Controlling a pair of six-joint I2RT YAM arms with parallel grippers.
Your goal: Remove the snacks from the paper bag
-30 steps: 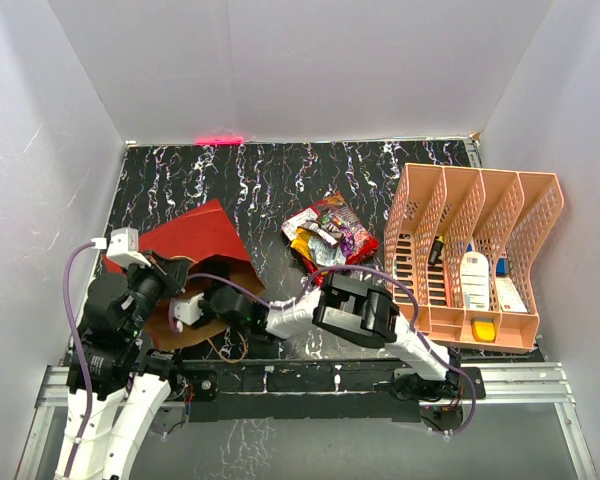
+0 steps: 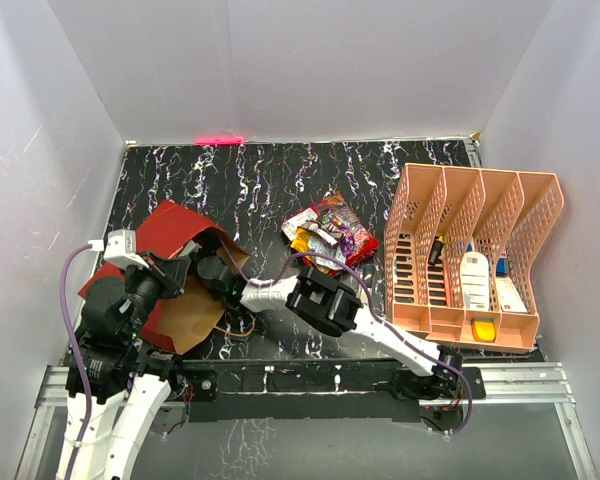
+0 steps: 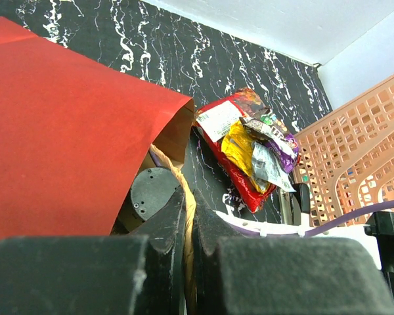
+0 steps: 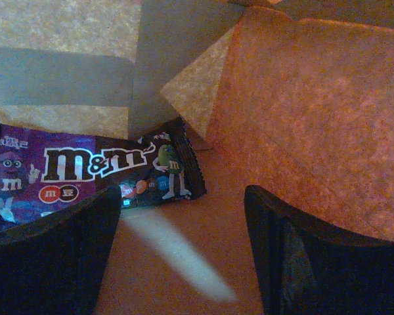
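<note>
The red paper bag (image 2: 165,225) lies on its side at the left. My left gripper is shut on its twisted paper handle (image 3: 174,167), holding the bag up. My right gripper is inside the bag, its fingers apart with nothing between them. Just beyond them, in the right wrist view, a purple and brown M&M's packet (image 4: 92,164) lies on the bag's inner paper. Several snack packets (image 2: 330,233) are piled on the dark table to the right of the bag.
An orange divided organizer (image 2: 520,250) with a few small things in it stands at the right. Grey walls surround the marble-patterned table (image 2: 260,180). The table is bare behind the bag and around the snack pile.
My right arm has moved to the back and to the left, deeper into the bag. The bag's shape has shifted slightly leftward.
</note>
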